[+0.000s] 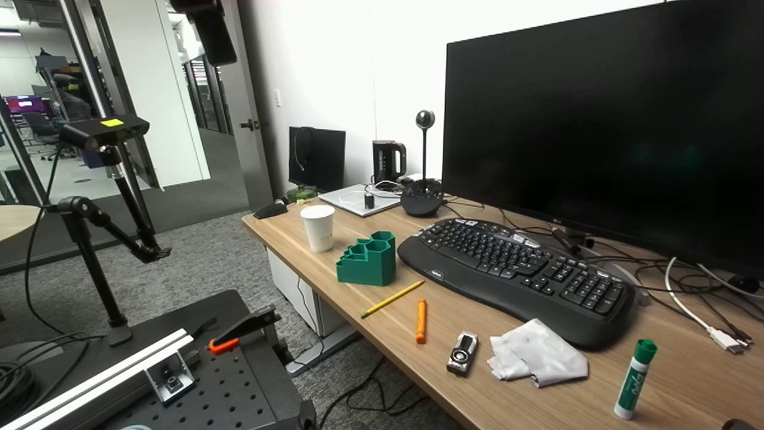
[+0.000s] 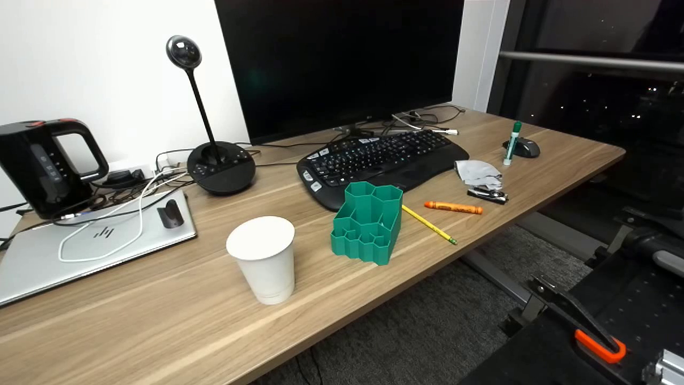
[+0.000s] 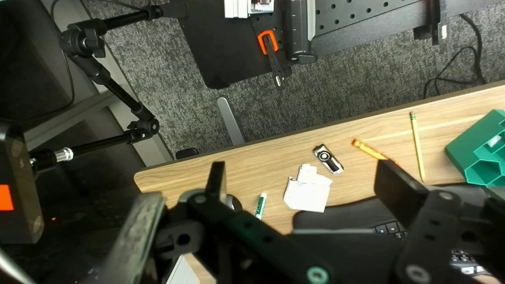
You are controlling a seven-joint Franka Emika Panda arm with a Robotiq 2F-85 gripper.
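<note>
High over the desk, my gripper stands open in the wrist view, nothing between its fingers. Below it lie a grey cloth (image 3: 308, 191), a black-and-silver stapler-like object (image 3: 328, 159) and an orange marker-shaped crayon (image 3: 369, 149). A yellow pencil (image 2: 428, 224) rests beside the green honeycomb organizer (image 2: 368, 224). The green-capped marker (image 1: 634, 380) stands upright near the desk's right end. A white paper cup (image 1: 319, 228) is upright left of the organizer. In exterior view 1 only a dark part of the arm shows at the top.
A black keyboard (image 1: 517, 276) lies before the large monitor (image 1: 601, 136). Farther left are a webcam stand (image 2: 221, 168), a closed laptop (image 2: 102, 238) and a kettle (image 2: 46, 168). A mouse (image 2: 524, 148) sits behind the marker. Bare wood surrounds the cup.
</note>
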